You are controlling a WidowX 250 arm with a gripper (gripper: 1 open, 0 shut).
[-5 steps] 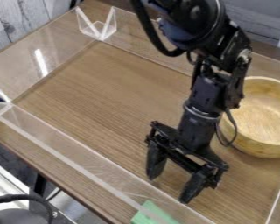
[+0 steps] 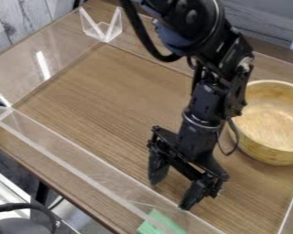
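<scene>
My black gripper (image 2: 175, 183) hangs low over the wooden table (image 2: 100, 91) at the centre right, its two fingers spread open and pointing toward the front. No object shows between the fingers. The tips are at or just above the wood, near the clear strip along the table's front edge.
A tan bowl (image 2: 271, 132) sits at the right beside the arm. A green piece (image 2: 161, 222) lies at the front edge. A clear plastic holder (image 2: 100, 27) stands at the back left. The middle of the table is bare.
The arm and gripper have shifted slightly over the last second, with the fingers now a little further left. The bowl and green piece are unmoved.
</scene>
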